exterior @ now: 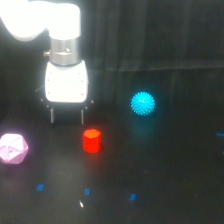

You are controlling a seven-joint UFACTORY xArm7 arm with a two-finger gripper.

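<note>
My gripper (pixel 67 117) hangs in the upper left of the camera view, its two thin fingers pointing down and spread apart, so it is open. Nothing shows between them. A little below and to the right of the fingertips sits a red block (pixel 91 141) on the dark table. At the left edge lies a pink, many-faced ball (pixel 13 149). Right of the middle, farther back, there is a bright blue spiky ball (pixel 142 103). All of these things stand apart from the gripper.
Small blue marks (pixel 87 191) dot the front of the dark table, with another blue mark (pixel 220 134) at the right edge. A small white speck (pixel 81 204) lies near the front. The right half is mostly bare. Dark cloth-like folds (pixel 160 50) hang behind.
</note>
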